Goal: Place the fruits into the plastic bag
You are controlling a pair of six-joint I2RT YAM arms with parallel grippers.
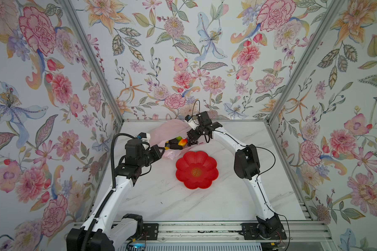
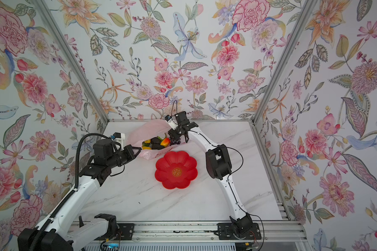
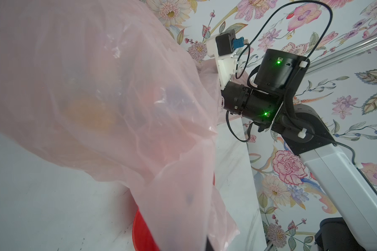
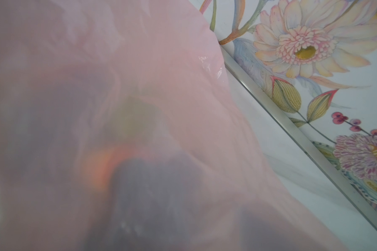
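The pale pink plastic bag point(image 1: 158, 133) lies with its mouth facing the front. Inside its opening are a red-orange mango-like fruit point(image 1: 182, 143), something yellow point(image 1: 167, 146), a bit of green point(image 1: 178, 138) and dark fruits point(image 1: 174, 146). My left gripper point(image 1: 163, 148) is at the bag's left edge; the left wrist view shows the plastic point(image 3: 184, 179) gathered down to its fingertips, so it is shut on the bag. A dark grape-like bunch point(image 1: 193, 140) sits at the right of the mouth, right below my right gripper, whose fingers are hidden. Pink plastic point(image 4: 163, 104) covers most of the right wrist view.
An empty red flower-shaped bowl point(image 1: 196, 171) stands on the white marble table just in front of the bag. Bare tabletop point(image 1: 234, 196) lies to the right and front. The patterned back wall rises close behind the bag.
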